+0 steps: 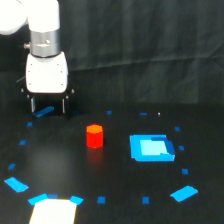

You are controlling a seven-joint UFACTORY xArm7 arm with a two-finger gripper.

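A small red block (95, 136) with a lighter orange-red top rests on the black table, left of the middle. My white and grey gripper (49, 106) is up and to the left of it, apart from it. Its dark fingers (32, 104) stand wide apart, and nothing shows between them except the table and a blue mark behind. To the right of the block, a blue square frame (134, 149) surrounds a pale blue centre.
A bright cream square (53, 212) is cut off by the lower left edge. Blue tape marks (184, 193) dot the black surface. Between the block and the blue square the table is clear. A dark curtain (150, 50) hangs behind.
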